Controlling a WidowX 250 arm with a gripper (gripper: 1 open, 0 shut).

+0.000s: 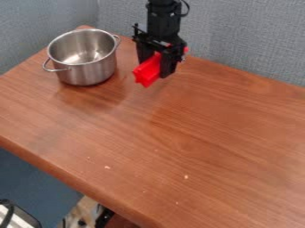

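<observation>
My black gripper point(160, 53) hangs at the back of the wooden table, shut on a red object point(148, 73) that is tilted and raised between its fingers. A steel pot point(81, 69) with two handles stands to the left, apart from the red object. The pot's inside looks empty.
The table's middle and right point(202, 142) are clear. Grey padded walls line the back and left. The table's left edge drops to a dark blue surface, with some hardware at the lower left.
</observation>
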